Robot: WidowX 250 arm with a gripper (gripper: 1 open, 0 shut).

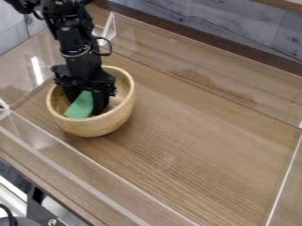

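Observation:
A tan bowl (pixel 101 124) sits at the left of the wooden table. The black gripper (pixel 86 92) reaches down from the top left into it. A green object (pixel 79 105) lies in the bowl at the fingertips, partly covered by the gripper. The fingertips are dark and crowded, so the grip on it is hard to make out; the gripper looks closed around its upper part.
The wooden table (pixel 200 132) is bare to the right and front of the bowl. A grey wall (pixel 213 31) runs along the back, and a clear rim edges the table at the left.

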